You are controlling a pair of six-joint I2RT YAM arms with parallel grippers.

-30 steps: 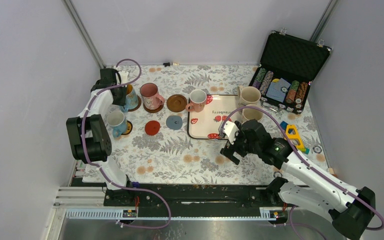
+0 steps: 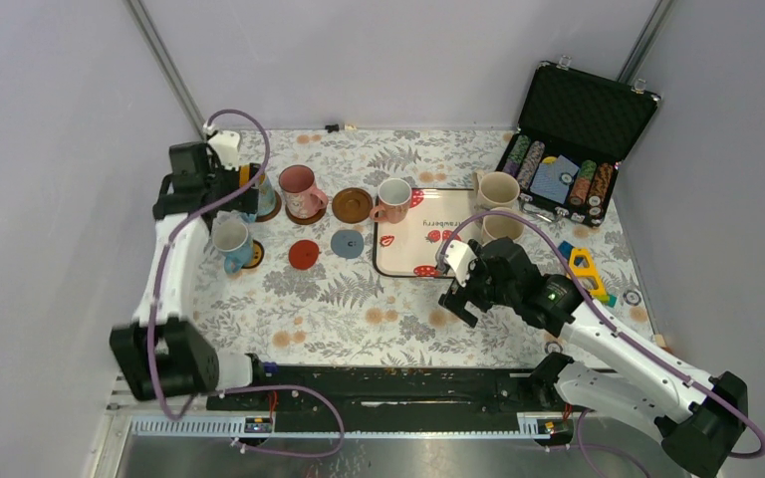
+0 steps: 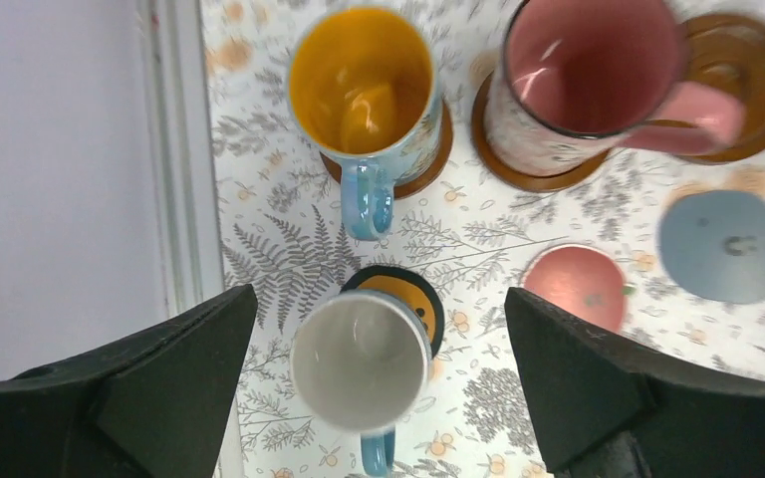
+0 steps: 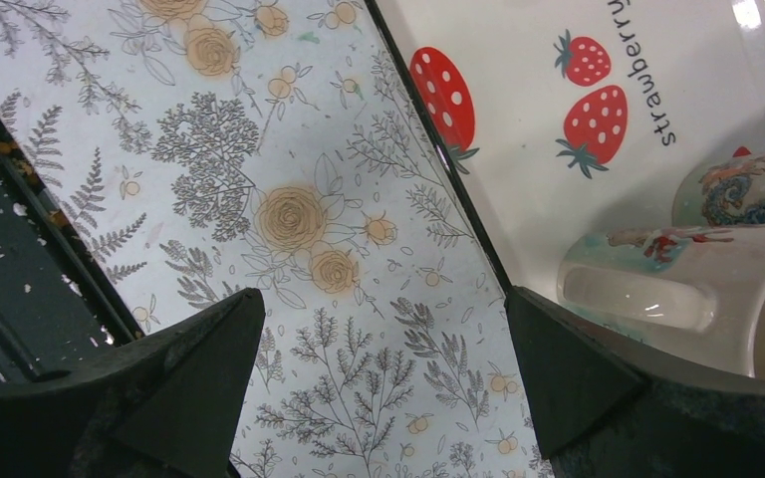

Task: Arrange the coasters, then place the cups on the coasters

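Note:
At the left, my left gripper hangs open over a white cup with a blue handle (image 3: 359, 363), which stands on a yellow-and-black coaster (image 3: 413, 299). Behind it a blue cup with yellow inside (image 3: 359, 90) and a pink cup (image 3: 518, 129) stand on brown coasters. A bare brown coaster (image 2: 352, 205), red coaster (image 2: 304, 254) and grey-blue coaster (image 3: 722, 249) lie to the right. My right gripper stands open and empty by the front edge of the strawberry tray (image 4: 657, 149).
A pink-handled cup (image 2: 394, 204) and cream cups (image 2: 498, 189) stand on or by the tray. An open chip case (image 2: 568, 169) and a yellow object (image 2: 588, 279) occupy the right. The front middle of the table is clear.
The left arm has shifted, its rear joint moving toward the front left and its gripper slightly back from the right, blurred in motion. The right arm and the cups appear unchanged.

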